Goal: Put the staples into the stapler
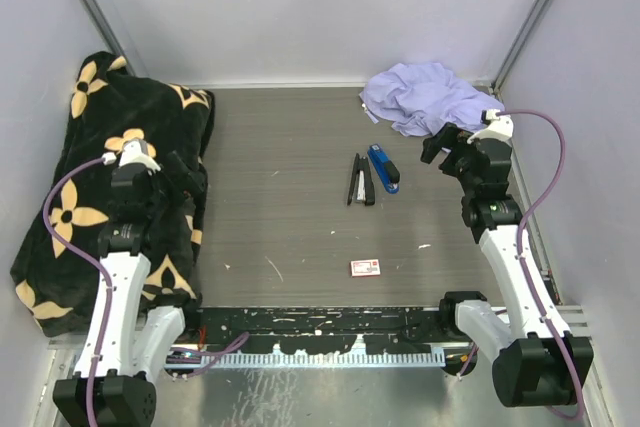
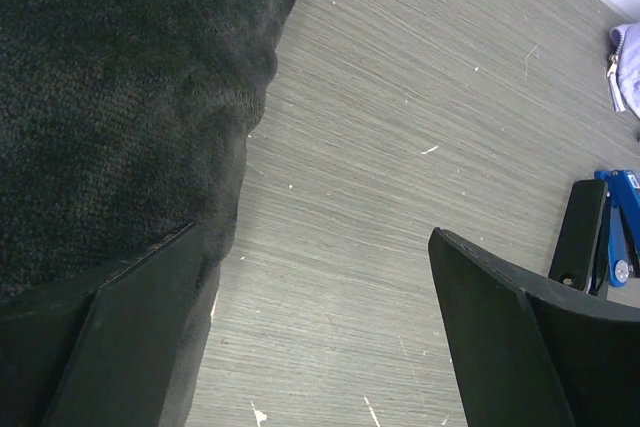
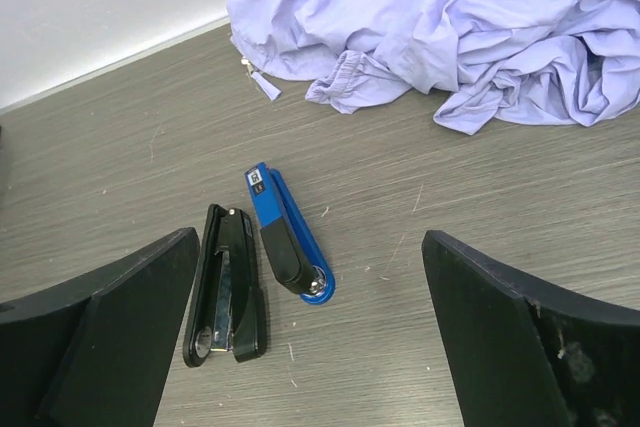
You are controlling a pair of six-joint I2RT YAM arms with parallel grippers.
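Note:
A black stapler [image 1: 367, 182] lies on the table, opened out with its metal channel showing in the right wrist view. Beside it on the right is a blue stapler [image 1: 383, 167] with a black cap. A small white-and-red staples box [image 1: 365, 267] lies nearer the front edge. My left gripper is open above the dark blanket's edge at the table's left, nothing between its fingers. My right gripper is open above the table, right of both staplers, also empty.
A dark flowered blanket [image 1: 80, 217] covers the left side. A crumpled lilac cloth [image 1: 430, 97] lies at the back right. The left-centre of the table [image 1: 270, 197] is clear.

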